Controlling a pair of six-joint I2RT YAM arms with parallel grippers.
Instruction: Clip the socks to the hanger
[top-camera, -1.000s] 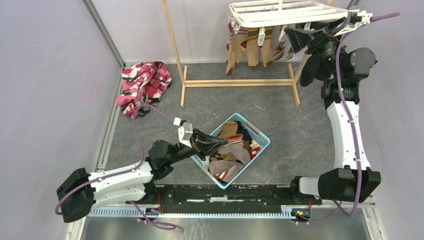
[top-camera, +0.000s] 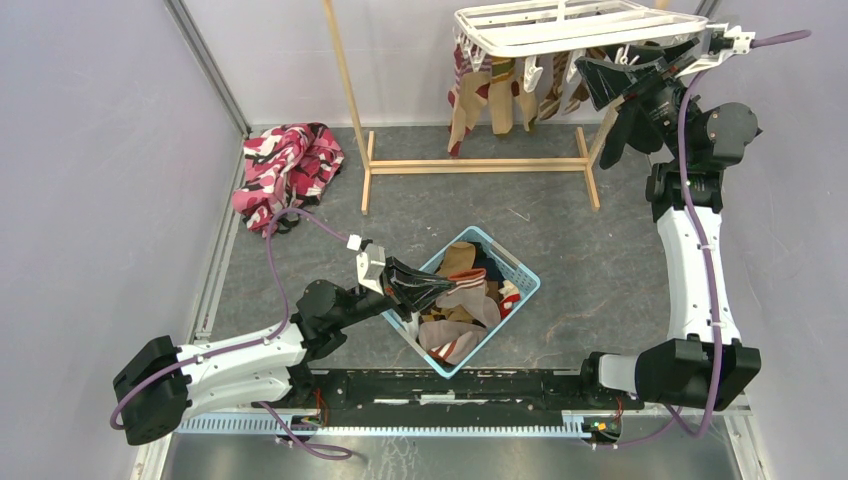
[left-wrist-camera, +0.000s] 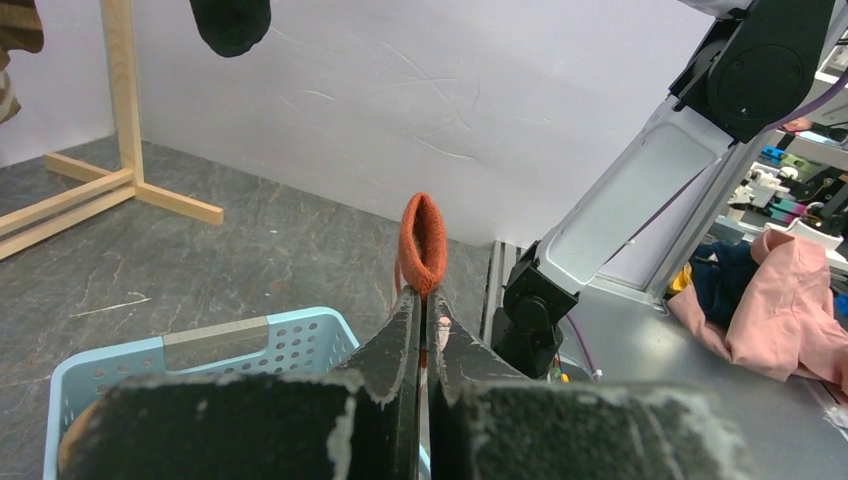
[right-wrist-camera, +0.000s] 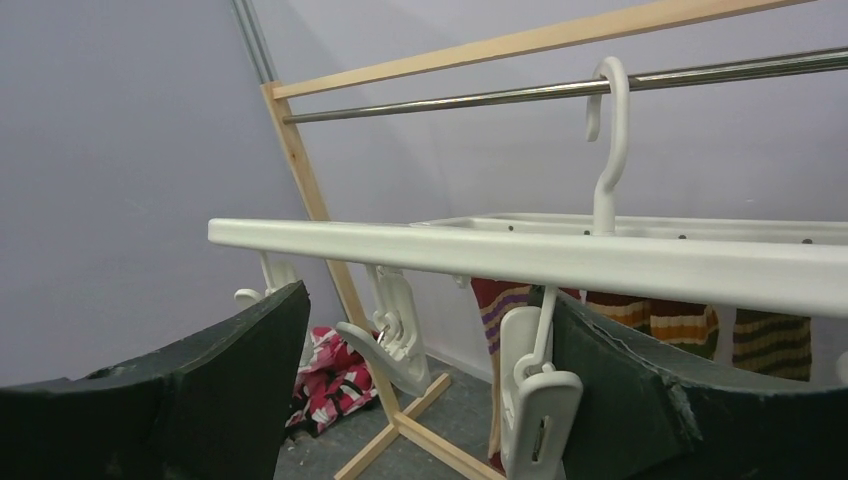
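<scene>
The white hanger (top-camera: 590, 38) hangs from the rack's rail, with several socks (top-camera: 500, 95) clipped below it. In the right wrist view, my right gripper is at the hanger's edge, open, its fingers (right-wrist-camera: 235, 365) wide apart. One empty white clip (right-wrist-camera: 400, 325) shows between them; another clip (right-wrist-camera: 540, 405) is close against the right-hand finger. Over the basket, my left gripper (top-camera: 450, 284) is shut on a sock whose orange-red cuff (left-wrist-camera: 423, 245) sticks up past the fingertips. The rest of that sock is mostly hidden.
More socks (top-camera: 450, 335) fill the blue basket (top-camera: 522, 270) on the floor. A dark sock (top-camera: 628, 132) hangs beside the right arm. Pink patterned cloth (top-camera: 288, 175) lies at the far left. Floor between basket and rack feet (top-camera: 480, 166) is clear.
The hanger and its socks have swayed slightly left, and the dark sock has swung. My right gripper has shifted a little to the right. The left arm has stayed still.
</scene>
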